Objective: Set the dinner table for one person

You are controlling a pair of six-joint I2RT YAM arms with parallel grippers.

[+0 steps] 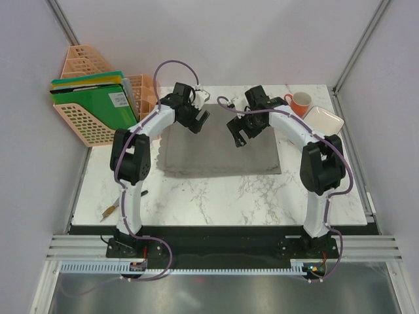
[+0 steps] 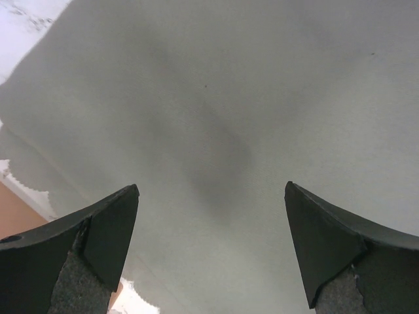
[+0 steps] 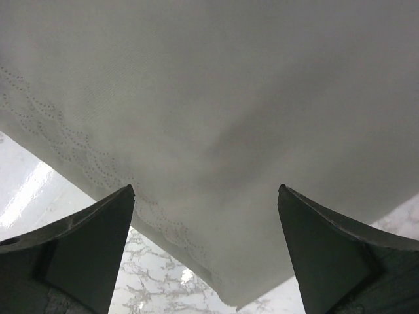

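Note:
A grey cloth mat lies spread flat on the marble table, its lace edge showing in the right wrist view. Over its upper left part my left gripper stands open, only cloth visible beneath its fingers. My right gripper hangs above the mat's right half, also open and empty. An orange mug and a pale plate or tray are at the back right. At the left front, a utensil with a yellowish end lies partly hidden by the left arm.
An orange basket holding green and yellow folders fills the back left corner. Bare marble runs along the front of the table. White walls stand close on both sides.

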